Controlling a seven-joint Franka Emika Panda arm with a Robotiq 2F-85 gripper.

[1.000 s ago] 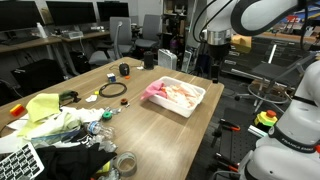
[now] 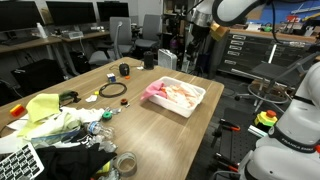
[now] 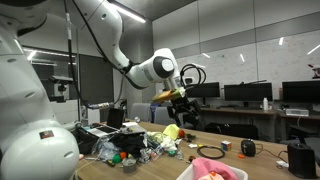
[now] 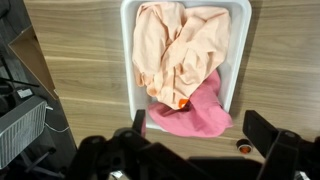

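A white tray (image 4: 239, 55) holds a peach cloth (image 4: 178, 48) and a pink cloth (image 4: 203, 108). The pink one hangs over one edge of the tray, and a small red and black item (image 4: 183, 103) shows between the two cloths. Above the tray, my gripper stands open, its dark fingers wide apart with nothing between them. In exterior view 1 the tray (image 2: 187, 109) sits on the wooden table, well below the raised gripper. Exterior view 2 shows only the pink cloth (image 3: 212, 171) and part of the tray at the bottom edge.
A heap of clothes (image 2: 52, 125), jars and a keyboard (image 2: 20, 162) crowds the table's left side. A black cable ring (image 2: 113, 90), a small colour cube and black speakers lie farther back. Bare wood (image 2: 160, 130) runs between the heap and the tray.
The arm has swung left in exterior view 1, with the gripper still high up. The tray and cloths have stayed put.
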